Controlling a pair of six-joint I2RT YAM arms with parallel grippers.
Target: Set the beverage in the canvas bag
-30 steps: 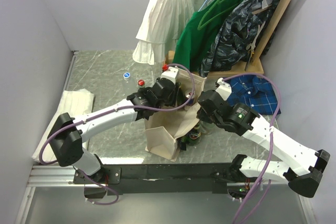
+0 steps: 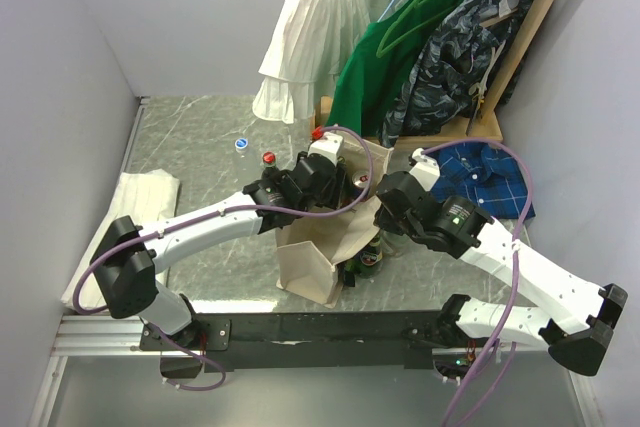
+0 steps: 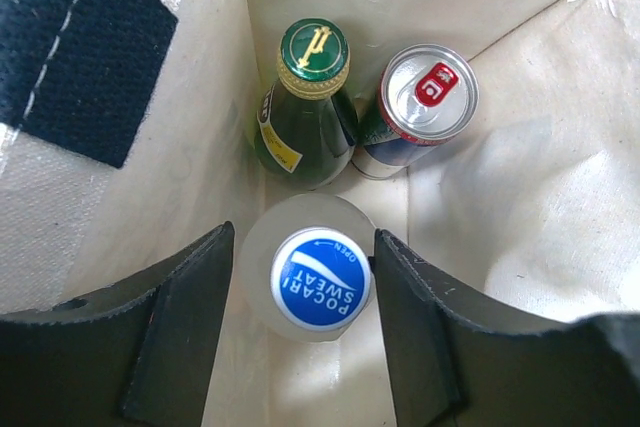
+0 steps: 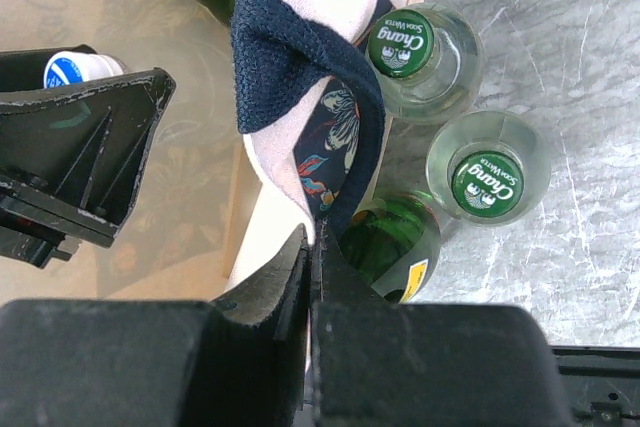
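The clear bottle with a blue-and-white cap stands inside the canvas bag. My left gripper is open around its neck; a gap shows left of the cap, while the right finger is close to or touching it. In the right wrist view, the same cap shows between the left gripper's dark fingers. My right gripper is shut on the bag's rim, beside the navy strap. Also in the bag are a green-capped bottle and a can.
Outside the bag, two clear Chang bottles and a green bottle stand close to its right side. A red-capped bottle and a blue-capped bottle are at its left. Hanging clothes fill the back.
The left gripper has moved slightly. The right gripper has stayed still on the rim.
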